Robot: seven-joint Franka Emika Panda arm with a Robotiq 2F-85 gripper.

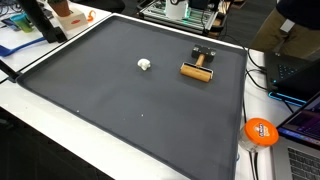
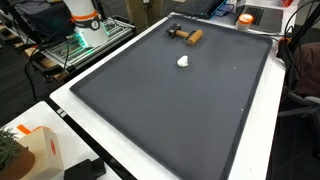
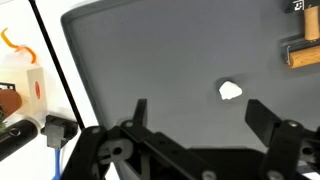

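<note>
A small white lump rests on the grey mat, and it shows as a white piece right of centre in the wrist view. The wooden-handled tool, with a black end, lies on the mat to its right. In the wrist view that tool is cut off at the right edge. My gripper appears at the bottom of the wrist view with its two black fingers wide apart. Nothing sits between the fingers, and the gripper is above the mat, clear of both objects.
The mat is otherwise bare, with wide free room. An orange-lidded jar and laptops stand beside it. A potted plant is off one corner. The white robot base stands near another.
</note>
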